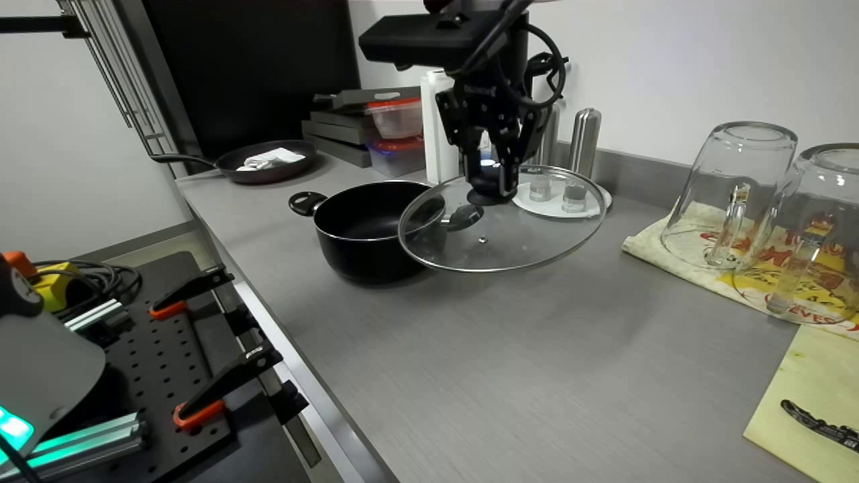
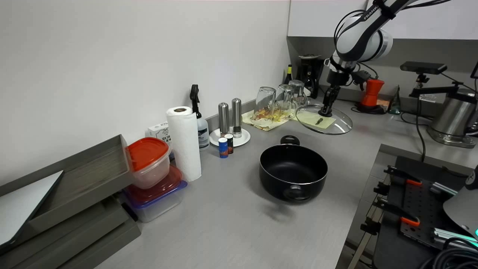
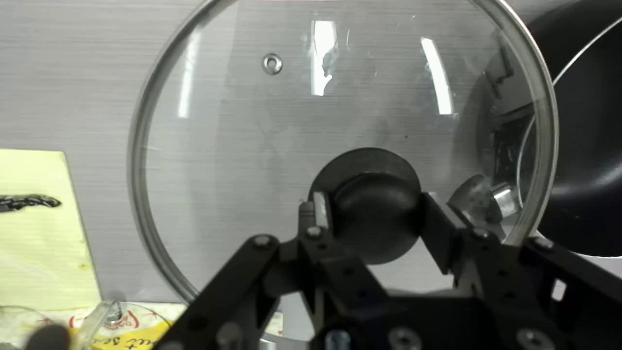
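Observation:
My gripper is shut on the black knob (image 3: 373,233) of a round glass lid (image 1: 515,241) with a metal rim. The lid hangs above the counter, slightly tilted in the first exterior view. Beside it stands an open, empty black pot (image 2: 293,175) with two handles. In the wrist view the lid's rim overlaps the near part of the pot (image 3: 589,192) and one of its handles, while most of the lid is over bare counter.
Upside-down glass mugs (image 1: 725,197) rest on a patterned cloth by the wall. Behind the pot are a white plate (image 2: 242,139) with steel mills and a paper towel roll (image 2: 183,143). A frying pan (image 1: 294,165) lies at the far end. The counter's front area is clear.

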